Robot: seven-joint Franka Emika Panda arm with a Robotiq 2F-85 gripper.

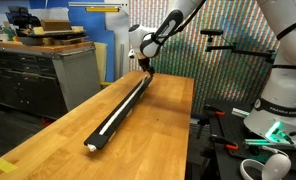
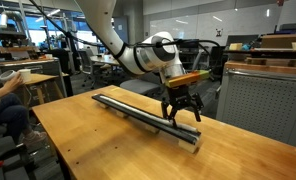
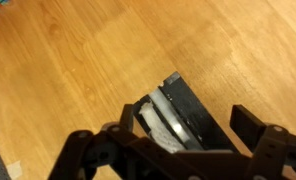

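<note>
A long narrow black bar (image 1: 118, 112) with a white strip along it lies on the wooden table, running away from the camera in exterior view 1. The same bar (image 2: 138, 111) crosses the table in exterior view 2, and pale pieces show beneath its edge. In the wrist view, one end of the bar (image 3: 175, 88) points into the space between the black fingers of my gripper. They stand wide apart; I cannot tell how high they are above the bar. Exterior view 2 shows the gripper clearly, open above the bar.
A person (image 2: 158, 65) sits at the left edge of exterior view 2, away from the bar. White arm parts (image 1: 280, 95) stand at the right of exterior view 1. Bare tabletop (image 2: 88, 135) lies in front of the bar.
</note>
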